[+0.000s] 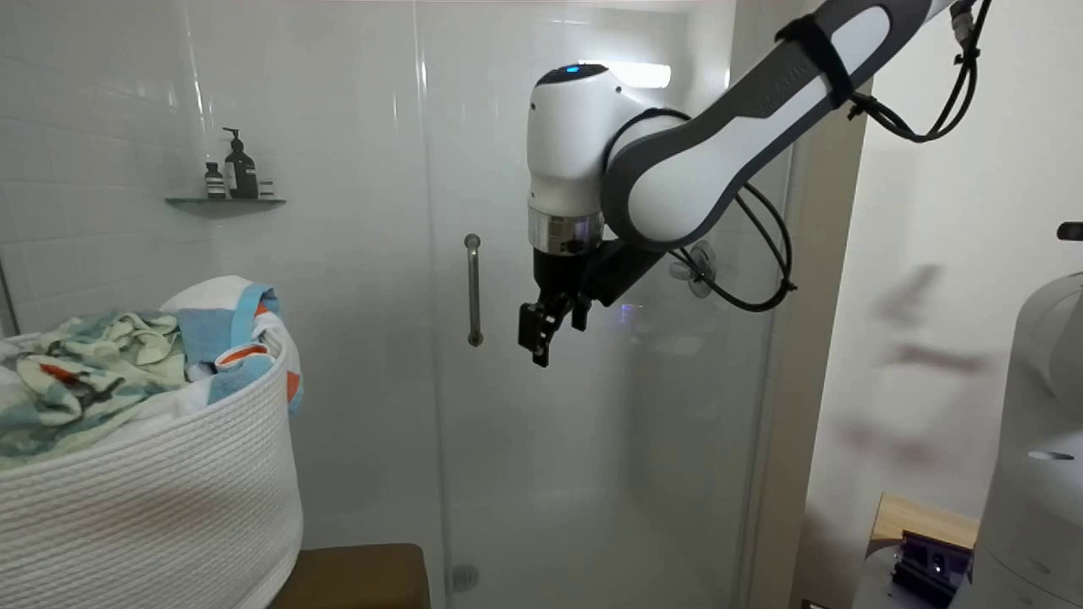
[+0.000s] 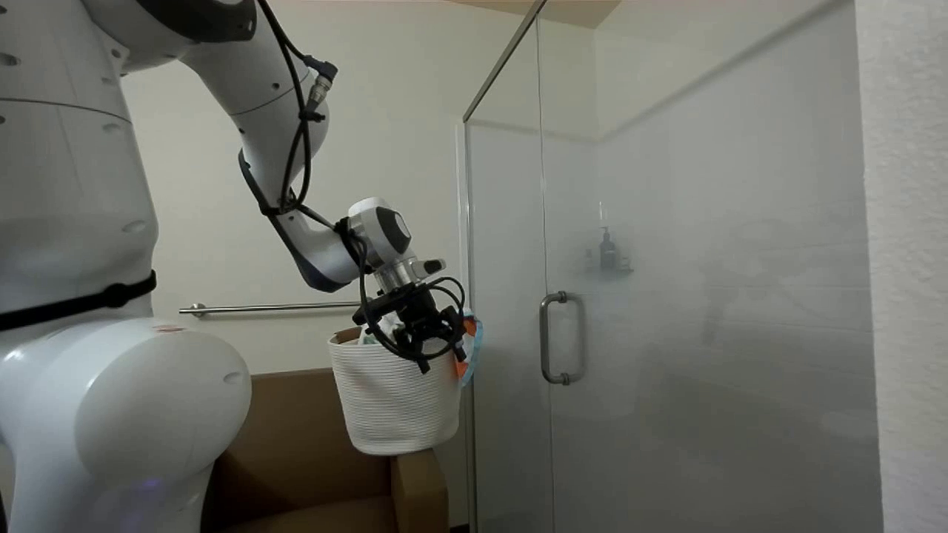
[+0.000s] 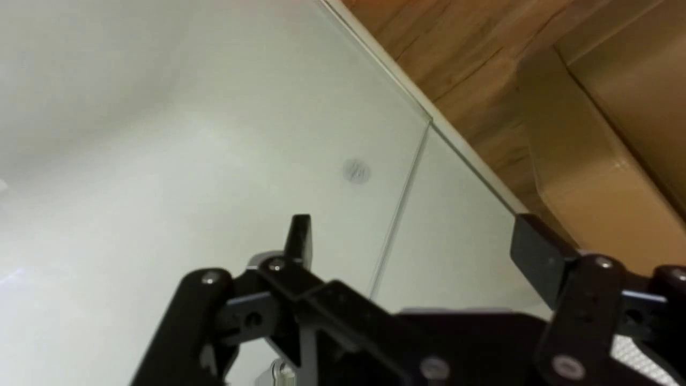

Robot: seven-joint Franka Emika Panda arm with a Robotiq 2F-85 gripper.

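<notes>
My gripper (image 1: 557, 342) hangs in the air in front of the glass shower door (image 1: 599, 436), fingers pointing down. In the wrist view its two black fingers (image 3: 299, 241) stand wide apart, open, with nothing between them. The door's metal handle (image 1: 474, 289) is upright, to the left of the gripper and apart from it in exterior view 1. From exterior view 2 the same handle (image 2: 547, 337) is to the right of my gripper (image 2: 442, 363), and the door looks closed. There the gripper overlaps the white basket (image 2: 391, 404) behind it.
A white woven basket (image 1: 152, 507) piled with towels (image 1: 112, 365) stands on the arm of a brown sofa (image 2: 311, 480). Bottles sit on a corner shelf (image 1: 225, 201) behind the glass. A towel bar (image 2: 275, 308) runs along the wall.
</notes>
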